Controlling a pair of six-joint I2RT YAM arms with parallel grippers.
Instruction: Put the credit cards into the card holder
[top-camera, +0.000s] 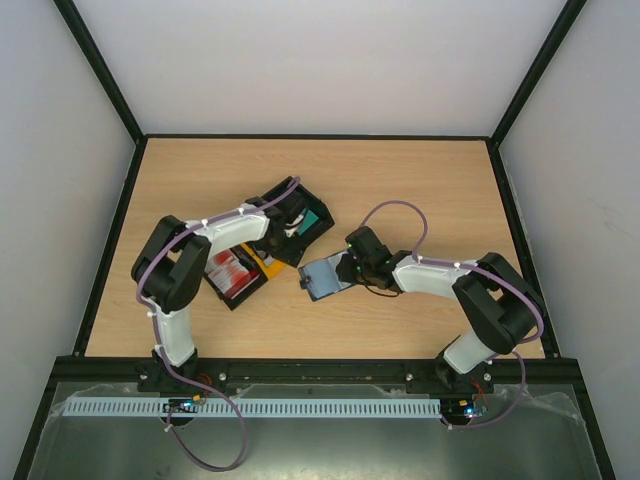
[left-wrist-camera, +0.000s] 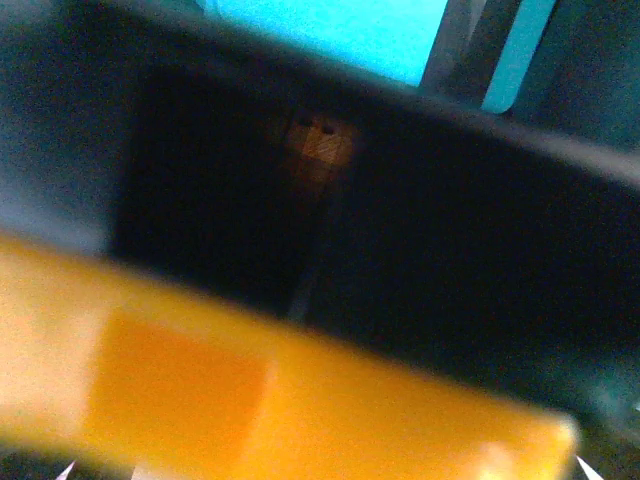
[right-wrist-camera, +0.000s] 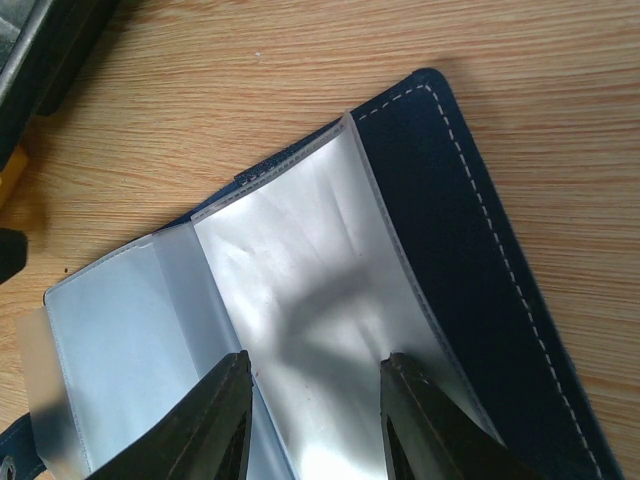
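Observation:
An orange plastic compartment (left-wrist-camera: 330, 400) fills the lower part of the left wrist view, blurred and very close to the camera. From above, part of that orange plastic compartment (top-camera: 262, 262) shows in the black tray, under my left gripper (top-camera: 290, 240). That gripper is open, and its fingertips are mostly hidden. Over the unfolded card holder (right-wrist-camera: 450, 170), my right gripper stands part open, its two fingers apart above the clear sleeve (right-wrist-camera: 300, 230). Nothing shows between them. Red-and-white cards (top-camera: 230, 273) lie in the tray's near compartment, and a teal one (top-camera: 308, 222) in the far compartment.
The black tray (top-camera: 322, 228) lies slantwise, left of the holder, with a narrow strip of wood between them. Bare table (top-camera: 420, 165) is free at the back and right.

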